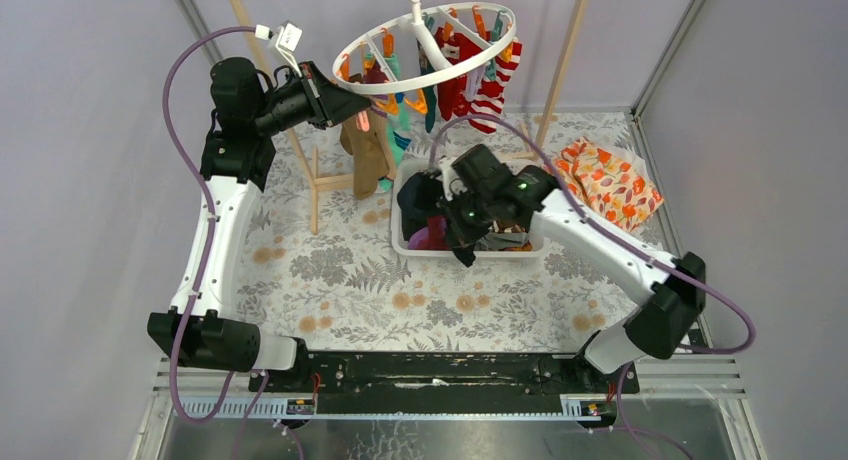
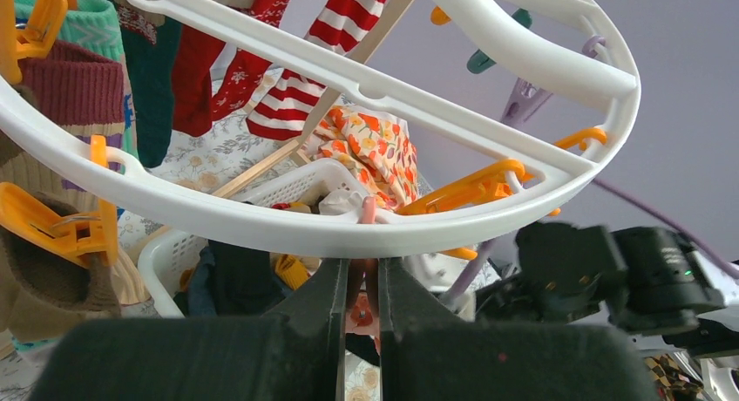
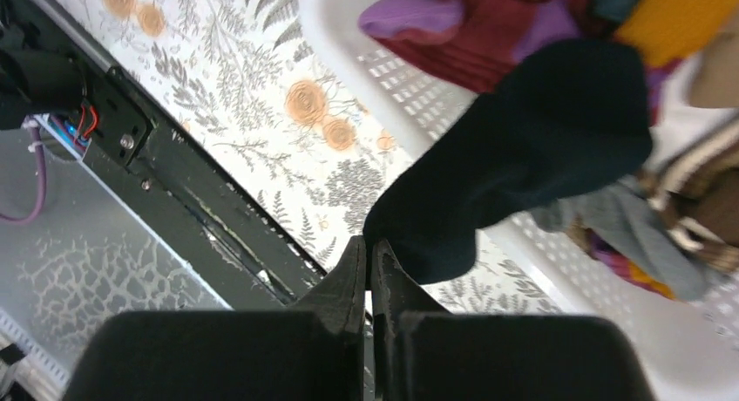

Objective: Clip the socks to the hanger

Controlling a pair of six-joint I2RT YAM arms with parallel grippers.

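A white ring hanger (image 1: 463, 67) hangs at the top with several socks and coloured clips on it. My left gripper is shut on a pink clip (image 2: 369, 210) at the hanger's front rim. My right gripper is shut on a black sock (image 3: 514, 148), which is stretched across the front edge of the white basket (image 1: 396, 242). The basket holds a pile of socks of mixed colours.
An orange floral bag (image 1: 605, 185) lies right of the basket. A wooden stand (image 1: 565, 50) rises behind. The floral table surface (image 1: 350, 300) in front of the basket is clear.
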